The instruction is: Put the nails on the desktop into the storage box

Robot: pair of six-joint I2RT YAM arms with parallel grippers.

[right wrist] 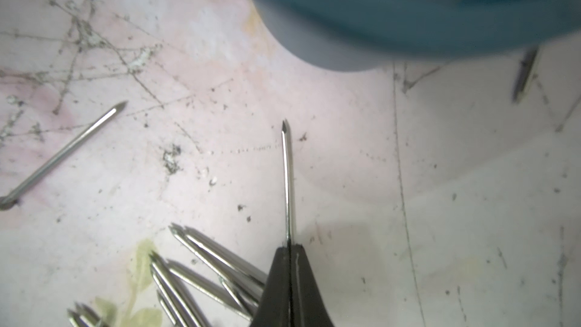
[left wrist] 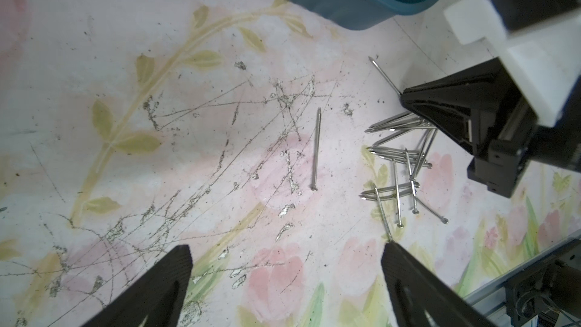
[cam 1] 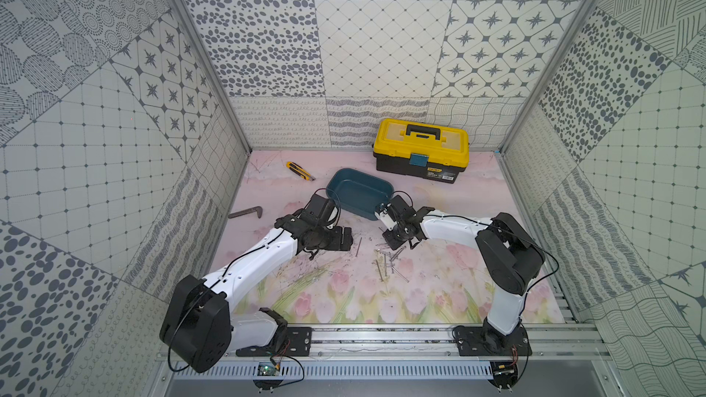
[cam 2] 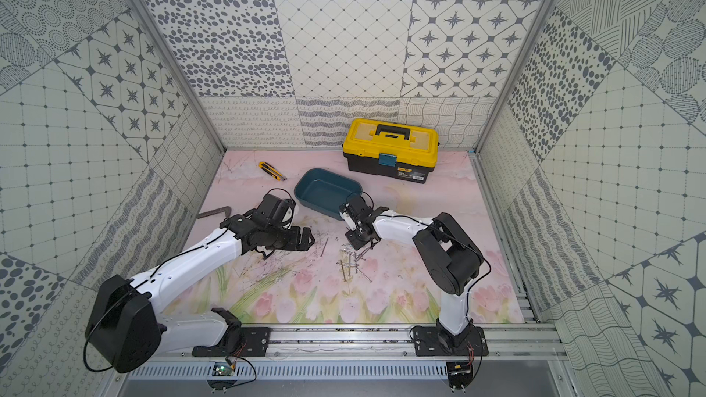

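Note:
In the right wrist view, my right gripper is shut on a single nail (right wrist: 286,175), whose pointed end juts out ahead of the fingertips. Beside those fingertips lies a pile of loose nails (right wrist: 211,260). One separate nail (left wrist: 316,148) rests alone on the desktop, left of the pile in the left wrist view. The teal storage box (cam 1: 360,213) stands open at the top, just behind the right gripper. My left gripper is wide apart above the scratched tabletop, with nothing between its fingers.
A yellow and black toolbox (cam 1: 420,148) stands at the back right. A utility knife (cam 1: 299,170) and a dark hex key (cam 1: 245,212) lie on the left. Another nail tip (right wrist: 526,75) shows beside the storage box. The right side of the desktop is otherwise clear.

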